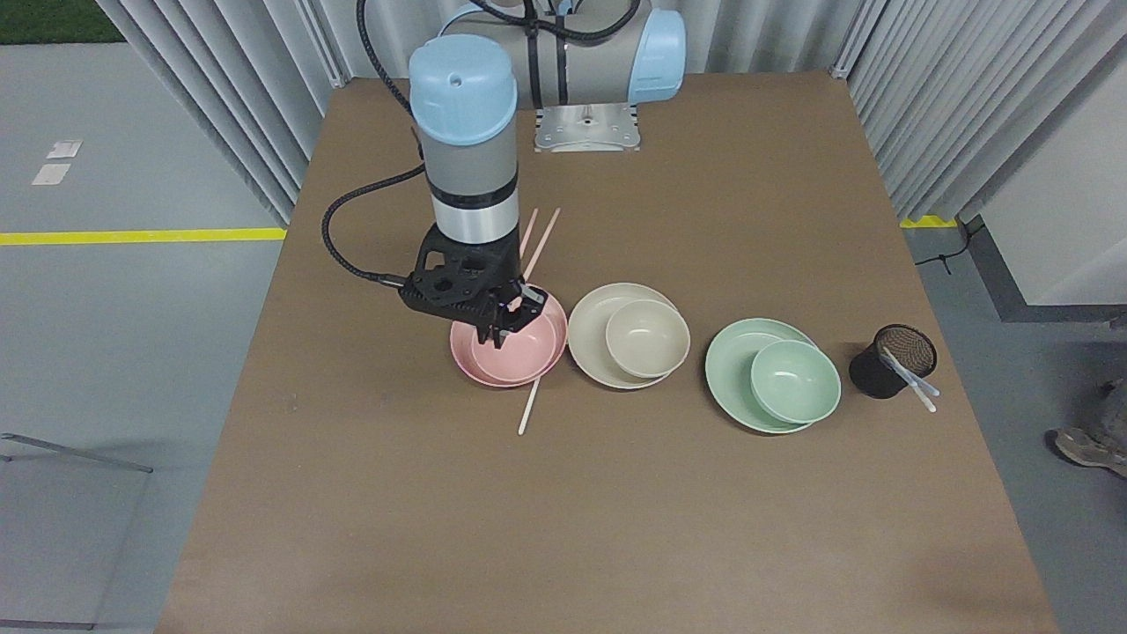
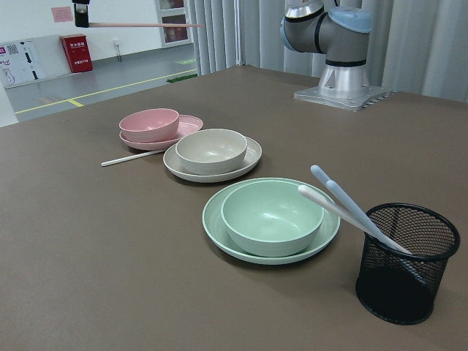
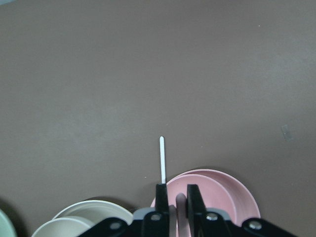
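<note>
My gripper is raised high above the table and shut on a pair of pink chopsticks (image 1: 545, 238), which stretch horizontally from it at the top of the left view. Below it sit a pink bowl (image 2: 148, 124) and pink plate (image 3: 237, 192); in the front view it partly hides them. A white chopstick (image 1: 528, 409) pokes out from under the pink dishes toward the front.
A cream bowl (image 1: 647, 338) on its plate, a green bowl (image 1: 794, 380) on its plate (image 1: 731, 359), and a black mesh cup (image 1: 874, 370) holding pale chopsticks stand to the right. The table's front is clear.
</note>
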